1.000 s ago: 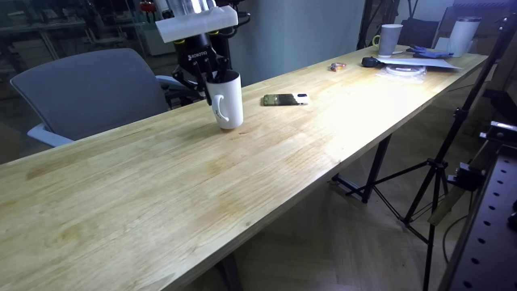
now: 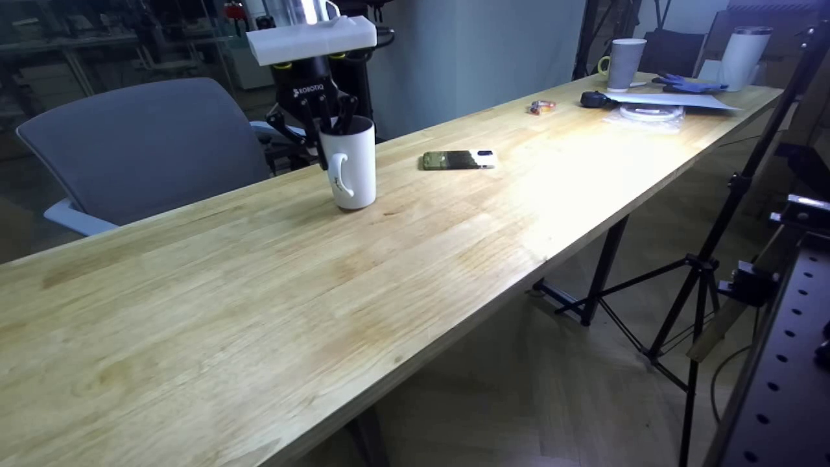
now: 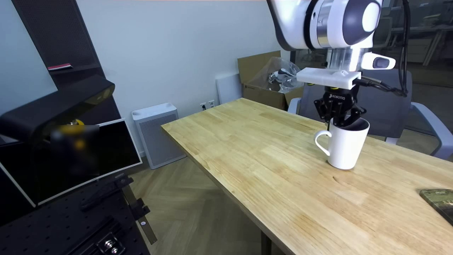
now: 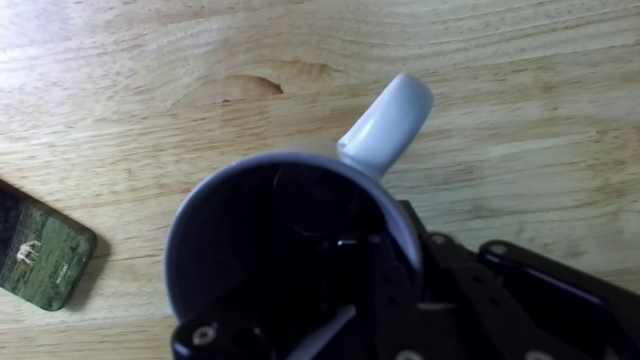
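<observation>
A tall white mug (image 2: 354,167) stands nearly upright at the far side of the wooden table (image 2: 257,296). My gripper (image 2: 325,144) is shut on its wall near the rim, with one finger inside and the other outside. In exterior view 2 the white mug (image 3: 346,146) leans slightly, its handle pointing left. From above, the wrist view shows the round rim and the mug's handle (image 4: 390,123), beside where my dark fingers (image 4: 432,258) straddle the wall. Whether its base touches the wood or sits just above it, I cannot tell.
A phone in a patterned case (image 2: 459,159) lies to the right of the mug in exterior view 1. Farther right are a small wrapped item (image 2: 541,106), a grey cup (image 2: 624,66) and a white tumbler (image 2: 744,58). The near table surface is clear; a chair (image 2: 155,148) stands behind.
My gripper and the mug have moved a little to the left in exterior view 1. The mug has become more upright. The phone has stayed where it was.
</observation>
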